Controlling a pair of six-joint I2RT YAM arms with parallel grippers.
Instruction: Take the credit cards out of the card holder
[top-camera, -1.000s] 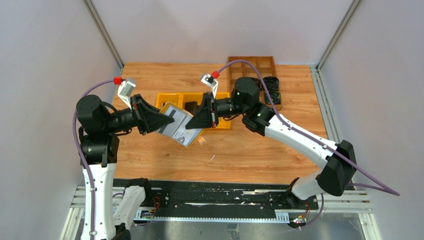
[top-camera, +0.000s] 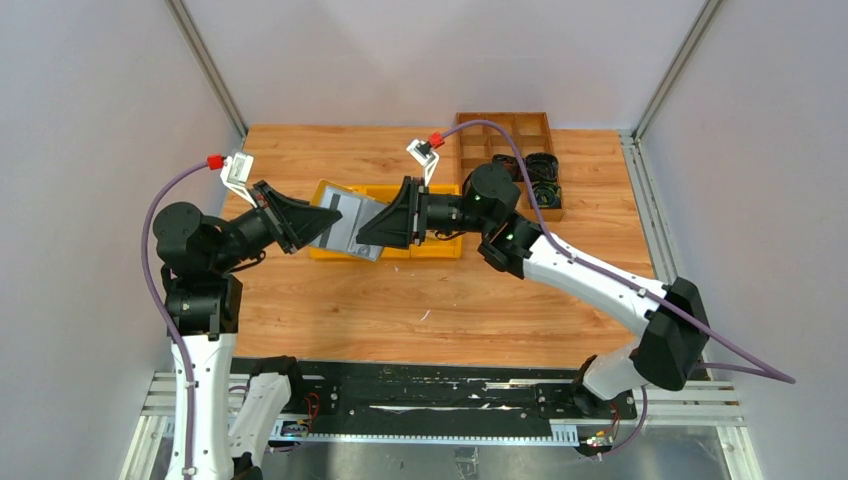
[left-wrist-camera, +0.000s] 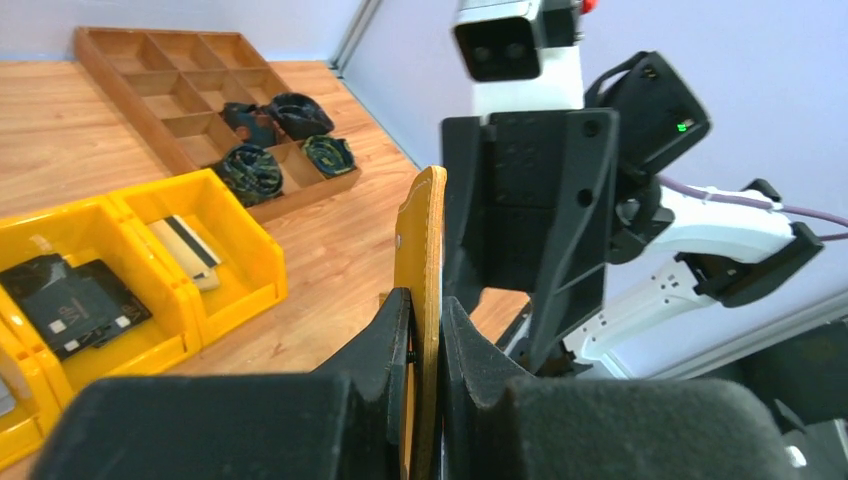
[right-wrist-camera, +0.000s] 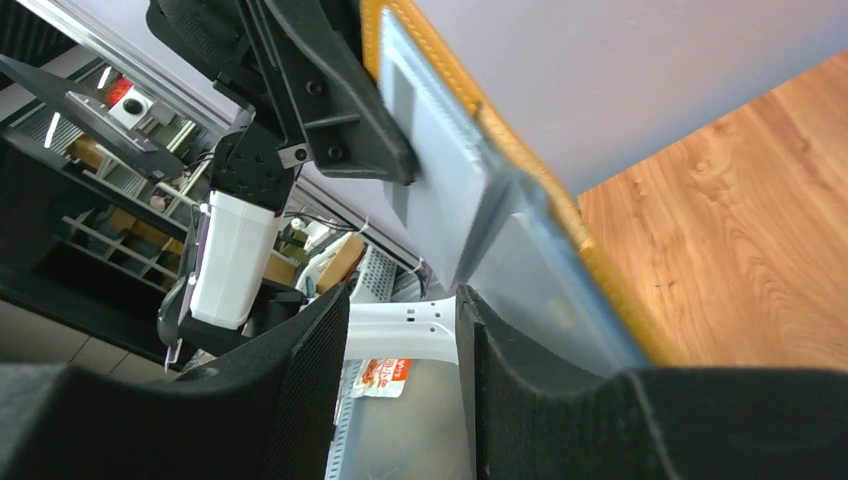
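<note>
The open card holder (top-camera: 352, 222) hangs above the yellow bins, tilted, its tan edge and pale grey inner face showing. My left gripper (top-camera: 336, 216) is shut on its left end. In the left wrist view the holder (left-wrist-camera: 420, 225) appears edge-on, clamped between the fingertips. From the right comes my right gripper (top-camera: 362, 236), overlapping the holder's right end in the top view. Its fingers (right-wrist-camera: 318, 345) stand apart in the right wrist view, with no card visible between them. The pale panel (right-wrist-camera: 440, 170) is beyond them; whether they touch it I cannot tell.
A row of yellow bins (left-wrist-camera: 265, 292) sits below the holder, with black items (left-wrist-camera: 75, 303) and a cream-coloured piece (left-wrist-camera: 186, 248) inside. Behind it is a wooden compartment tray (top-camera: 545, 125) holding dark coiled or folded items. The front table is largely clear.
My right gripper has moved slightly left, still overlapping the holder's end. The left gripper moved slightly left with the holder, whose tilt changed.
</note>
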